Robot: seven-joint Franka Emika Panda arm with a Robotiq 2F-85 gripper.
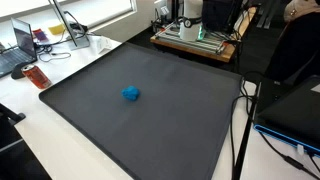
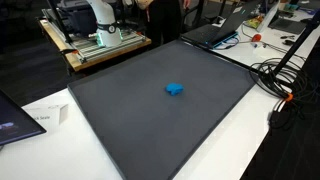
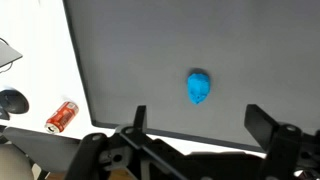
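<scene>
A small blue object (image 1: 130,93), soft or lumpy in look, lies by itself on the dark grey mat (image 1: 180,110). From the other side, the same blue object (image 2: 174,88) rests well inside the mat's edges. My gripper stands open in the wrist view, its two dark fingers wide apart and nothing between them. Beyond the fingertips, the blue object (image 3: 198,87) shows on the mat below, apart from both fingers. Neither exterior view shows the gripper.
Just off the mat's edge lies a red-orange can (image 3: 61,117), with a dark rounded thing (image 3: 14,101) nearby. A laptop (image 1: 24,38) and cables are on the white table. Black cables (image 2: 282,80) run beside the mat. Most of the mat is bare.
</scene>
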